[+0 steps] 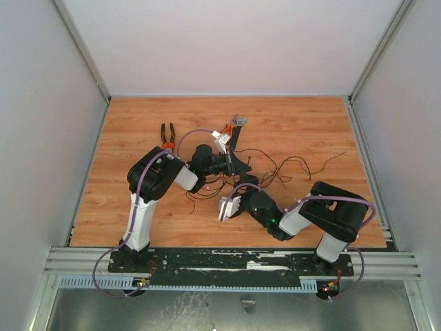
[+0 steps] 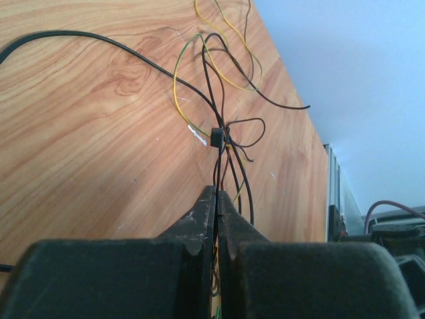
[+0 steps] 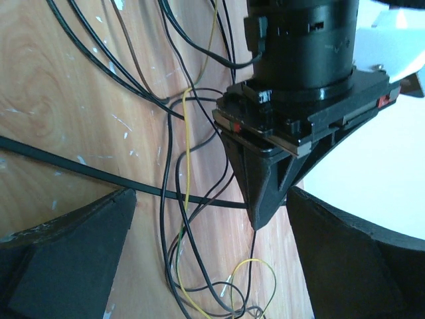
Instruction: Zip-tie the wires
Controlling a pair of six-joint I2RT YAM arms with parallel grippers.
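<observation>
A flat black zip tie (image 3: 80,171) crosses beneath the loose wires (image 3: 187,146) in the right wrist view. My left gripper is shut on this strap, with the tie's small square head (image 2: 217,137) just beyond its fingertips. Bundled black, brown and yellow-green wires pass close by the head. My right gripper stands open, its two fingers (image 3: 80,252) to either side of the strap and wires, holding nothing. From above, both grippers meet over the wires, and the arms hide most of the tie.
Orange-handled pliers (image 1: 168,138) lie at the back left. An adjustable wrench (image 1: 238,123) rests behind the left gripper. Wire ends (image 1: 310,165) spread to the right. Most of the wooden table's (image 1: 289,121) back right is bare.
</observation>
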